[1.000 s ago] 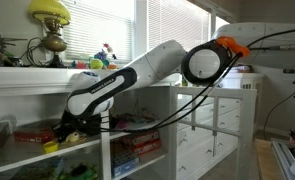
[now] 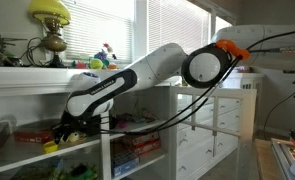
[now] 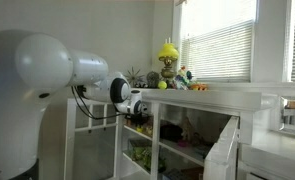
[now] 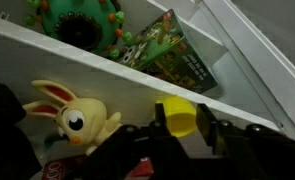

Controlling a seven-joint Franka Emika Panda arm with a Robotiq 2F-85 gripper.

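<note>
In the wrist view a small yellow cup-like object (image 4: pixel 180 117) sits between the dark fingers of my gripper, one finger on each side. Whether both fingers press on it cannot be made out. In exterior view 1 the yellow object (image 2: pixel 51 146) is at the front of the upper shelf, and my gripper (image 2: pixel 60 136) reaches down close to it. The gripper is small and dark there, so its fingers are hard to read. Exterior view 2 shows the arm stretched toward the shelf, its tip (image 3: pixel 137 108) near the cabinet.
A cream rabbit-like toy (image 4: pixel 77 118) lies left of the fingers in the wrist view. Beyond the white shelf edge (image 4: pixel 87 61) are a dark illustrated box (image 4: pixel 168 52) and a green toy with orange knobs (image 4: pixel 80 23). An upright cabinet divider (image 2: pixel 106 158) stands right of the gripper.
The arm and gripper have stayed nearly in place beside the yellow object. Any finger movement is too small to see in exterior view 1.
</note>
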